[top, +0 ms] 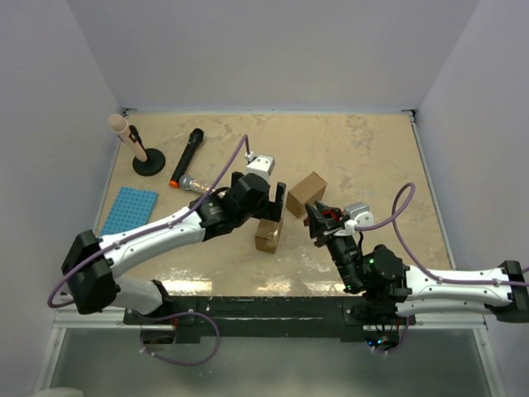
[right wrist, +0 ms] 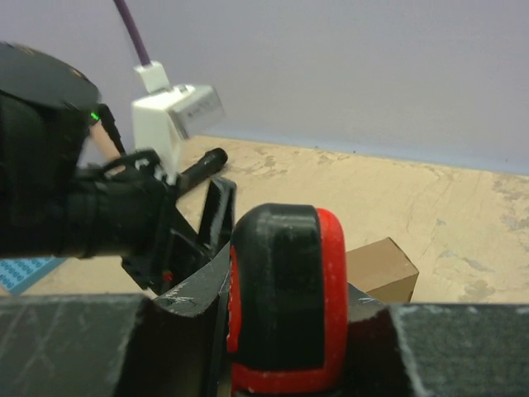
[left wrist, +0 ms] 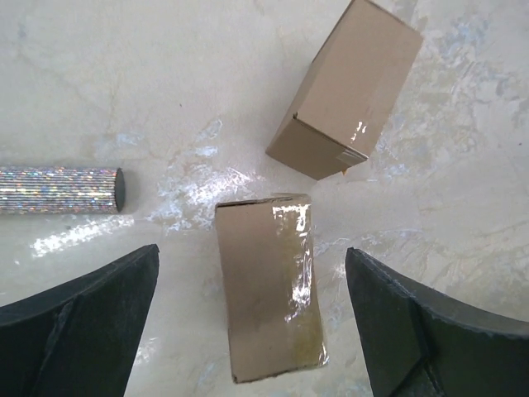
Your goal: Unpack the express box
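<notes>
A taped cardboard box [top: 268, 237] [left wrist: 269, 289] lies on the table beneath my left gripper [top: 260, 198], whose open fingers [left wrist: 83, 322] hang either side of it with nothing between. A second cardboard box [top: 307, 192] [left wrist: 351, 83] [right wrist: 382, 265] lies behind it to the right. My right gripper [top: 322, 222] is at the right, held up and shut on a black-and-red object [right wrist: 281, 298], which fills the bottom middle of the right wrist view.
A glittery cylinder [left wrist: 54, 190], a black-and-orange rod [top: 188, 157], a stand [top: 147, 160] with a pale cylinder and a blue mat [top: 130, 209] occupy the left. The table's back and right are otherwise clear.
</notes>
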